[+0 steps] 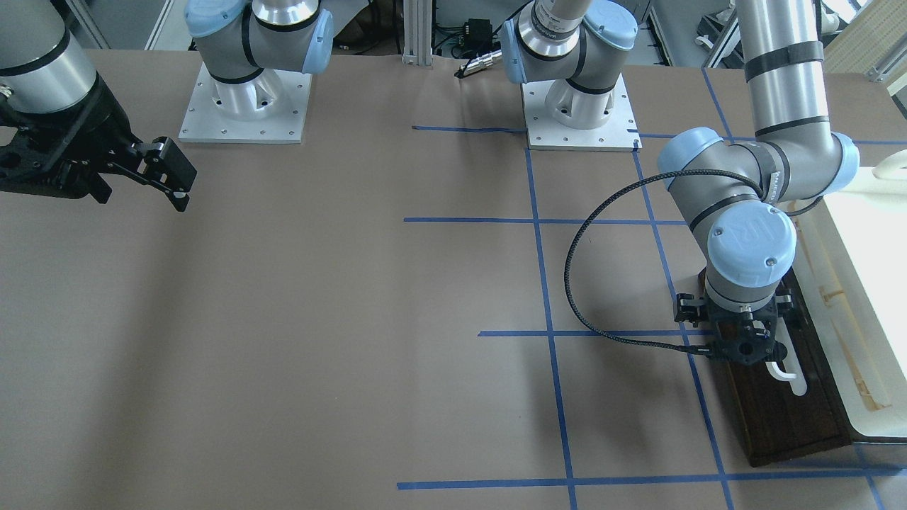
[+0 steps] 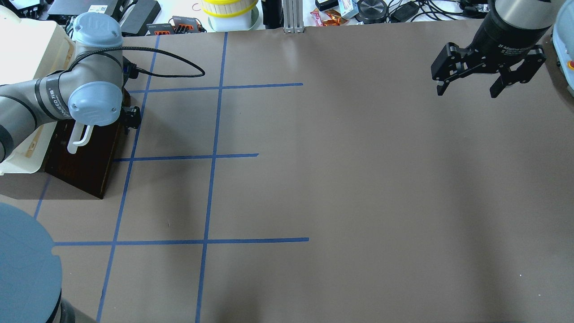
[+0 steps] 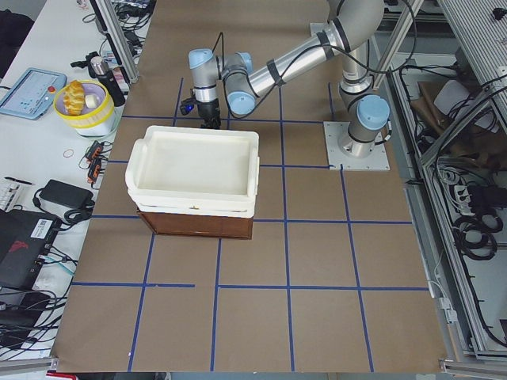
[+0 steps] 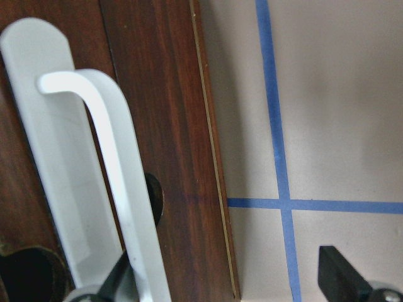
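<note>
A dark wooden box (image 1: 795, 425) with a white plastic bin (image 3: 192, 170) on top stands on the taped floor. Its side carries a white handle (image 4: 126, 170), which fills the left half of the wrist view. My gripper is at that handle, low over the box side in the front view. One finger (image 4: 116, 283) sits at the handle's lower part, the other (image 4: 340, 280) beyond the box's edge over the floor, so the fingers stand apart and open. The gripper is partly hidden under the wrist in the top view.
Another arm with a black gripper (image 2: 487, 70) hangs over bare surface, and further arm bases (image 1: 582, 127) stand at the back. The taped floor (image 1: 382, 297) beside the box is clear. A cable loop (image 1: 587, 238) runs from my arm.
</note>
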